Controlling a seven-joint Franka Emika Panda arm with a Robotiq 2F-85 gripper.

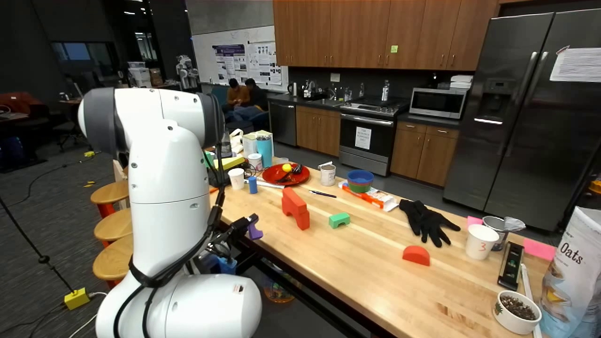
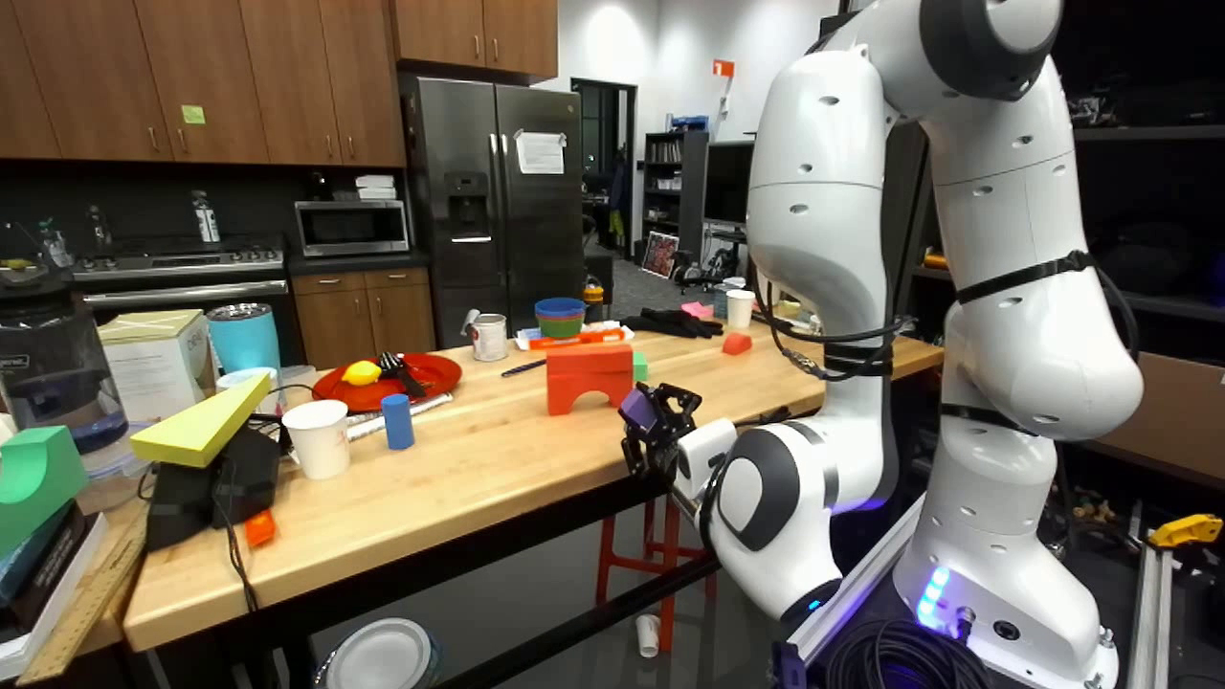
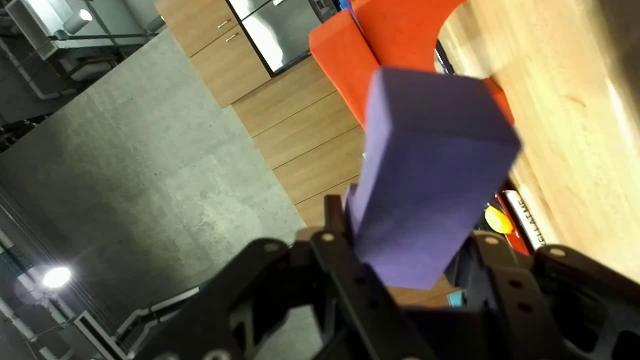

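Observation:
A purple block (image 3: 429, 180) is pinched in my gripper, which is shut on it and tilted sideways. In exterior view 1 the block (image 1: 255, 231) shows at the near edge of the table. Exterior view 2 has the gripper (image 2: 655, 425) just in front of the red arch block (image 2: 589, 375), which stands upright on the table; a gap between the two cannot be judged there. Behind the red arch is a smaller green block (image 1: 339, 219). A red half-round block (image 1: 416, 255) lies farther along the table.
Around the table (image 1: 360, 270) are a blue cylinder (image 1: 253, 185), a red plate (image 1: 276, 173), stacked bowls (image 1: 360, 181), black gloves (image 1: 429, 222) and a paper cup (image 1: 481, 241). Bare wood lies along the front, right of the red arch.

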